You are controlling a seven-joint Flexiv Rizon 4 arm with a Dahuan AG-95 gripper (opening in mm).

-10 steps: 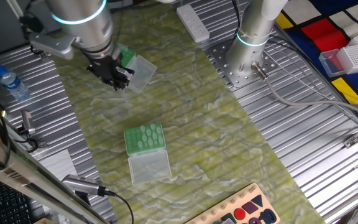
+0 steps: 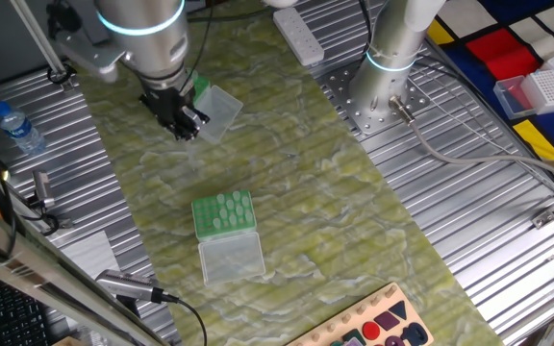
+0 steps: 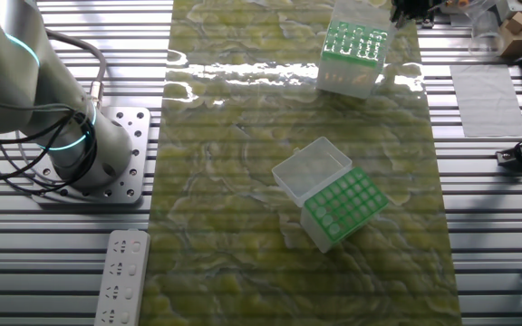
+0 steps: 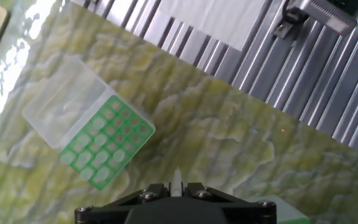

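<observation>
High over the mat, my gripper [image 2: 196, 125] points down near the lid of the far green-topped box [image 2: 201, 86]. In the wrist view, its dark fingers close from both sides on a small pale tube [image 4: 177, 182], whose tip sticks out beyond them. A green rack box [image 4: 107, 142] lies ahead to the left in that view, several clear caps filling part of its grid. Its translucent lid [image 2: 231, 258] is folded open. The far box shows an open grid in exterior view 2 [image 3: 345, 206], its clear lid [image 3: 313, 169] open as well.
A wooden shape board [image 2: 378, 322] lies at the mat's near end. On the side rails are a water bottle [image 2: 19, 129] and a camera on a mount [image 2: 131, 285]. A power strip [image 3: 122, 276] sits beside the arm's base. Mid-mat holds an open green rack box.
The wrist has swung a little to the right in exterior view 1, and the hand hangs more upright. Its fingertips stay in nearly the same spot. Both boxes are unmoved.
</observation>
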